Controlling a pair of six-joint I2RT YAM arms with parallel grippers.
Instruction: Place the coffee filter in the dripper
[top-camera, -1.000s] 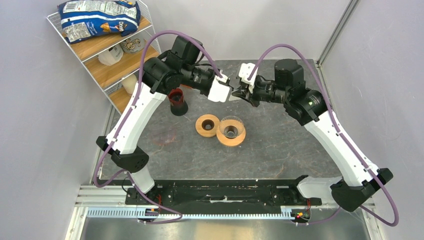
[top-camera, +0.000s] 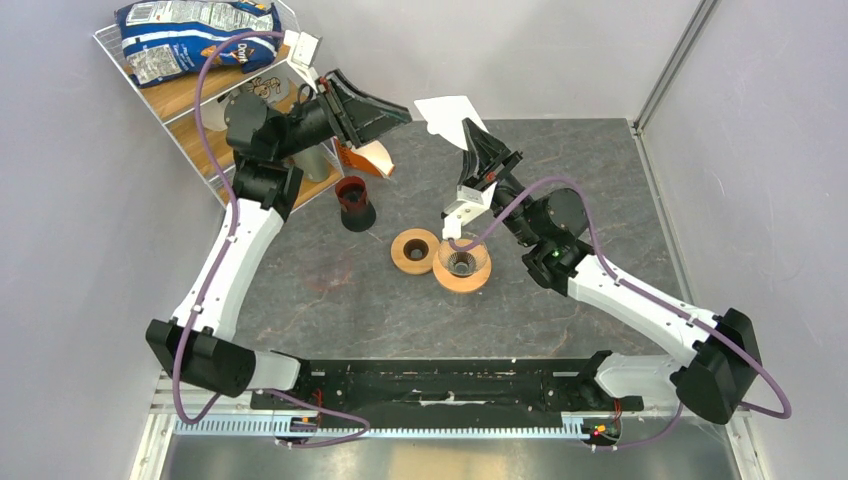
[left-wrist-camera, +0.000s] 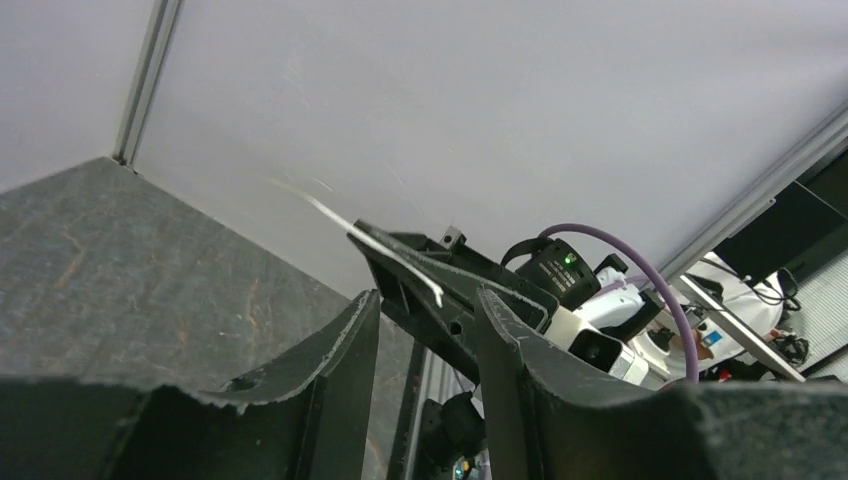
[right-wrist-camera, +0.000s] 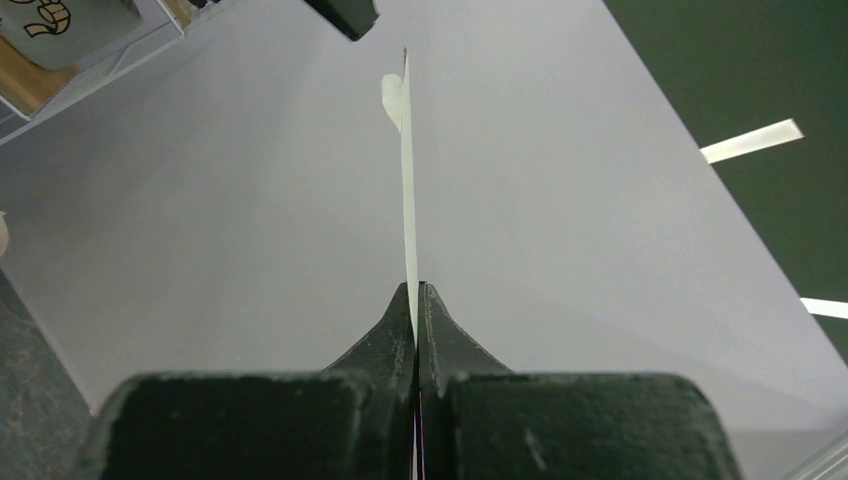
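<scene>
A white paper filter (top-camera: 447, 112) stands upright in my right gripper (top-camera: 466, 128), which is shut on it; in the right wrist view it shows edge-on as a thin sheet (right-wrist-camera: 408, 200). My left gripper (top-camera: 398, 116) faces it from the upper left, a short gap away, fingers parted with nothing between them. In the left wrist view the filter (left-wrist-camera: 370, 243) is ahead, beyond the fingers. The clear dripper (top-camera: 470, 243) sits on a wooden ring on the counter, below my right wrist.
A second wooden stand (top-camera: 408, 233) is beside the dripper. A red and black cup (top-camera: 356, 210), an orange filter holder (top-camera: 368, 155) and a wire shelf (top-camera: 170, 98) with a chip bag (top-camera: 200, 40) are at left. Walls bound the back and sides.
My left gripper went up and left. My right gripper moved left and turned, bringing the filter into clearer view from above.
</scene>
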